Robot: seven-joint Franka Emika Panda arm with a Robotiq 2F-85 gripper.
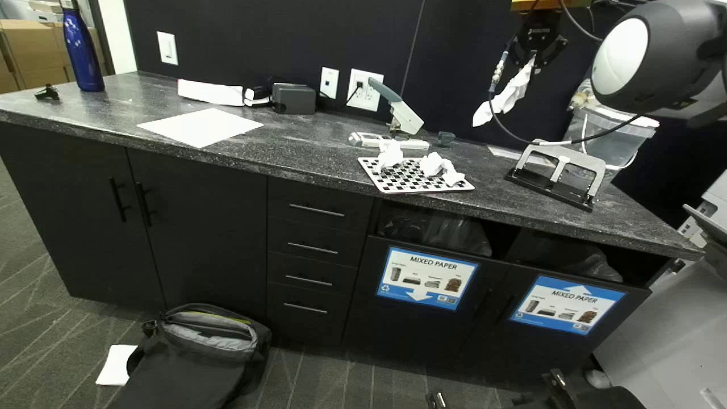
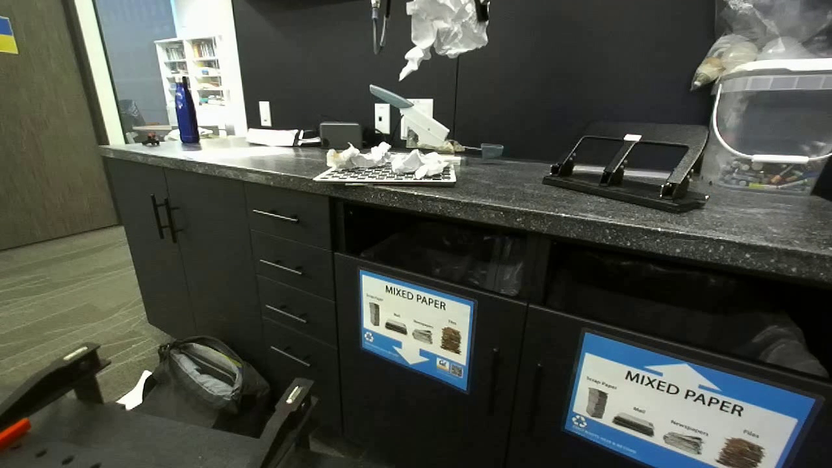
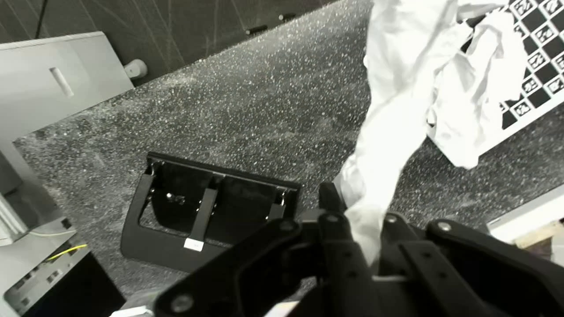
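My gripper is shut on a long crumpled white paper [image 3: 394, 132], which hangs from its fingertips. In exterior view 1 the gripper [image 1: 535, 58] is high over the counter, with the held paper [image 1: 508, 95] drooping to its lower left, clear of the surface. Exterior view 2 shows that paper [image 2: 446, 27] at the top edge, the gripper mostly out of frame. More crumpled paper [image 1: 436, 167] lies on the black-and-white checkered board [image 1: 402, 183] near the counter's front edge. Where the wrist view's board meets the held paper, part of it is hidden.
A black stand [image 1: 555, 180] and a clear bucket [image 2: 768, 117] are on the right of the counter. A white stapler [image 1: 402, 116] stands behind the board. A flat white sheet [image 1: 201, 127] lies to the left. Open slots [image 2: 437, 242] sit below the countertop.
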